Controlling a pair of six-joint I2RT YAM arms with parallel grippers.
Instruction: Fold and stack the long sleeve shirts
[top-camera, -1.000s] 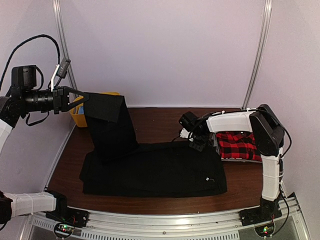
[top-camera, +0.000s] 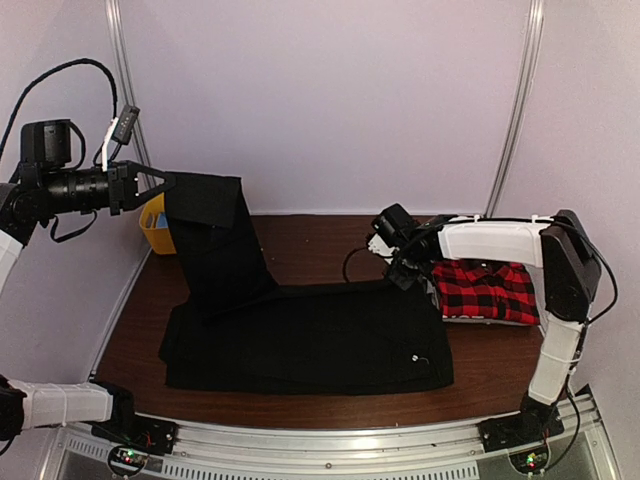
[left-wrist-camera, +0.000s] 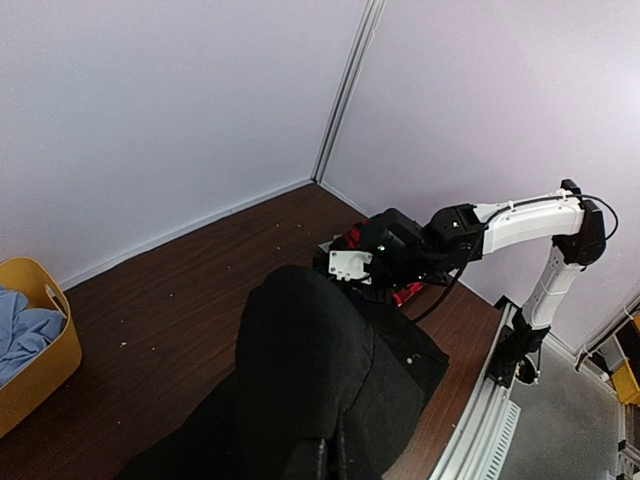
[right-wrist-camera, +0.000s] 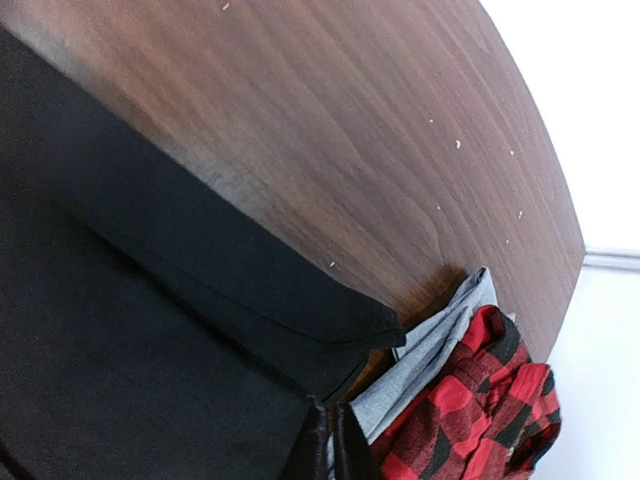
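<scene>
A black shirt lies spread and folded into a wide strip across the table. Its left part is lifted high, with my left gripper shut on the edge. The hanging cloth fills the lower middle of the left wrist view. Over the shirt's far right corner is my right gripper, its fingertips slightly apart and nothing visibly caught between them. Whether they touch the fabric, I cannot tell. A red-and-black plaid shirt rests folded at the right, over grey cloth.
In the back left corner stands a yellow basket with blue cloth inside. Bare brown table shows behind the black shirt. Walls close in the back and sides; a metal rail runs along the front.
My right arm has shifted to the right, its gripper rising. The left gripper has risen a little with the lifted cloth.
</scene>
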